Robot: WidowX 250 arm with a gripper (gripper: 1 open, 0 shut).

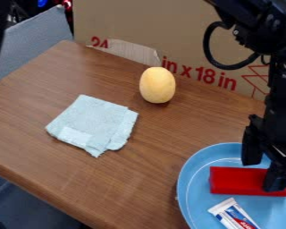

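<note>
My black gripper [263, 165] hangs at the right, open, its fingers down at a red block [235, 182] on a light blue plate [197, 201]. One finger is over the block's right part and the other is behind it; whether they touch it is unclear. A white tube or packet [232, 215] with blue and red marks also lies on the plate, at the front.
A folded pale blue cloth [92, 125] lies left of centre on the wooden table [86, 197]. A yellow egg-shaped object [157, 85] stands near the back, before a cardboard box [146, 27]. The table's middle is clear.
</note>
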